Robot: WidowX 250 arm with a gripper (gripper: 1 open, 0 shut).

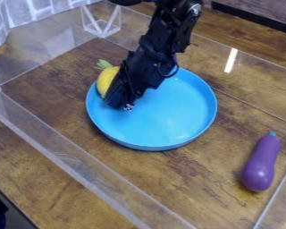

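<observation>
My black gripper (124, 89) reaches down from the top of the camera view to the left side of a round blue plate (170, 121). Its fingers are over a yellow object (106, 80) with green leaves at the plate's left rim, partly hiding it. Whether the fingers close on it is not clear from this view.
A purple eggplant (259, 165) lies on the wooden table (50, 170) at the right, apart from the plate. Clear plastic walls run along the left and lower left. The front of the table is bare.
</observation>
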